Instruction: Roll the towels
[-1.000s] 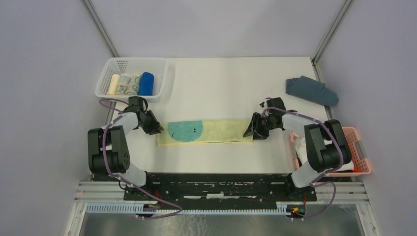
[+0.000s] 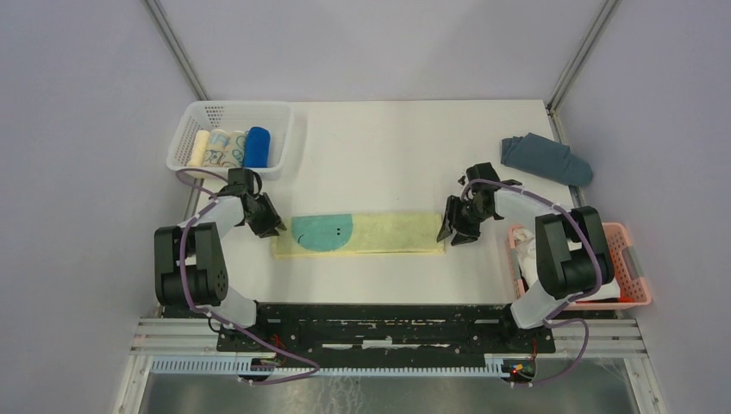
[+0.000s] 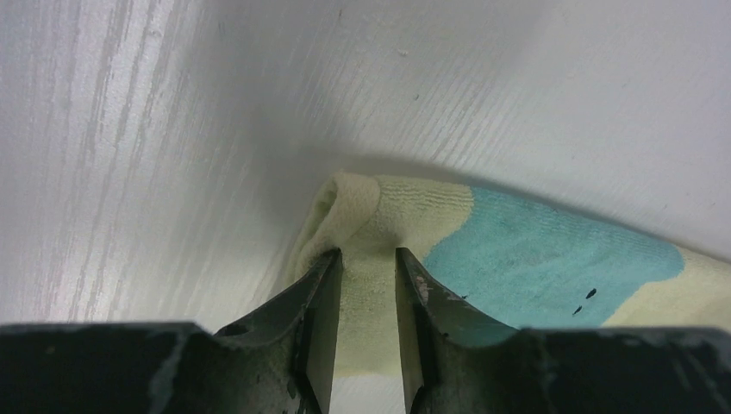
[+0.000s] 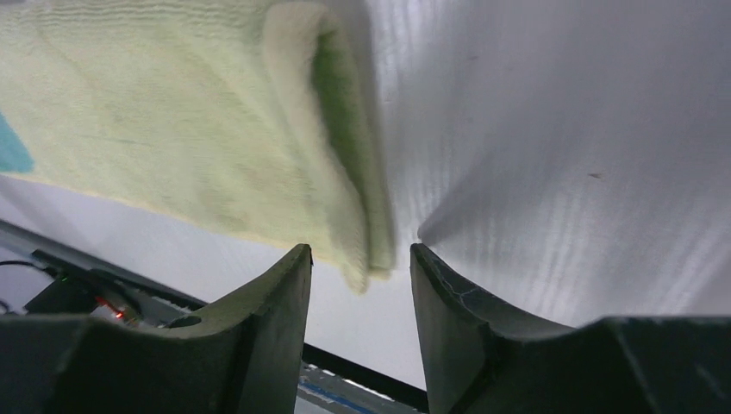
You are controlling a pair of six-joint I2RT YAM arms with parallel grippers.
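A long cream towel point(image 2: 392, 231) with a teal patch point(image 2: 321, 233) lies flat and folded lengthwise across the table's middle. Both ends show a narrow turned-over fold, seen at the left point(image 3: 349, 205) and the right point(image 4: 323, 147). My left gripper is over the left end, part open, one finger beside the fold; whether it touches cloth is unclear. My right gripper stands open just over the right end, with the folded edge below between its fingertips.
A white basket point(image 2: 284, 129) of rolled towels is at the back left. A folded dark towel point(image 2: 545, 158) lies at the back right, and a pink basket point(image 2: 634, 285) sits at the front right. The back middle of the table point(image 2: 388, 147) is clear.
The right gripper has shifted slightly rightward and toward the back. The towel has shifted very slightly; the left arm has barely moved.
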